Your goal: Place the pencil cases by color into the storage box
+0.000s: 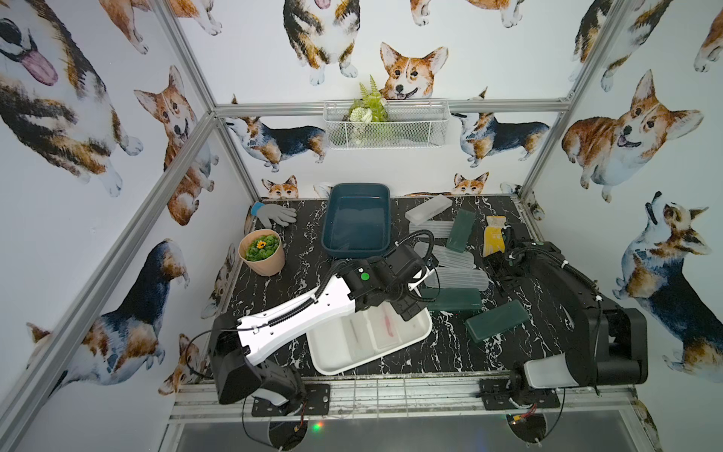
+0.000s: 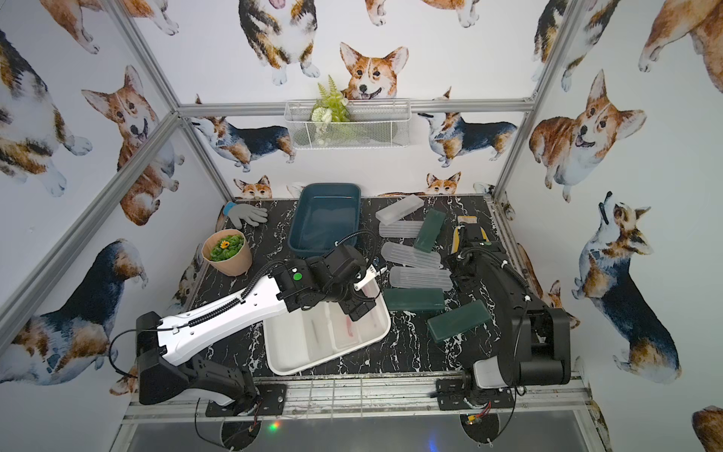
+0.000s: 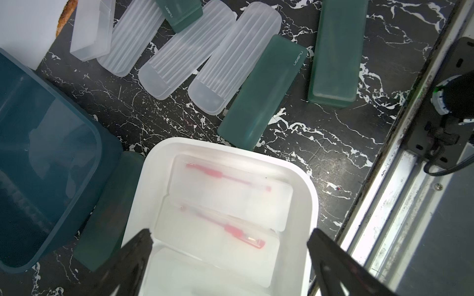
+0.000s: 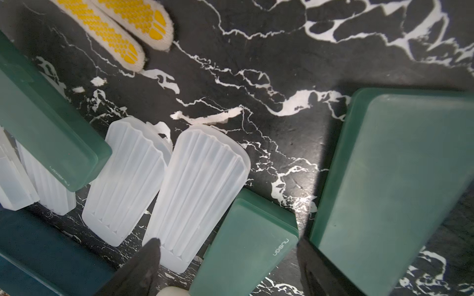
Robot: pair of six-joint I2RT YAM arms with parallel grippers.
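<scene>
Over the white storage box (image 3: 163, 148), which holds clear cases (image 3: 222, 231) with pink items inside, my left gripper is open and empty. Close to that box's far rim are ribbed clear cases (image 3: 237, 54) and a green case (image 3: 264, 88); another green case (image 3: 340, 49) lies nearer the rail. My right gripper hangs above the right-hand group with its fingers apart and nothing between them. Below it in the right wrist view are clear cases (image 4: 197, 192) and green cases (image 4: 246, 241). The blue box (image 1: 357, 188) stands behind the white one.
One green case (image 3: 108, 217) lies between the blue and white boxes, partly hidden. Yellow-gripped gloves (image 4: 113, 29) lie at the right back. A potted plant (image 1: 263, 254) and grey glove (image 1: 275, 214) occupy the left side. Cases crowd the right half.
</scene>
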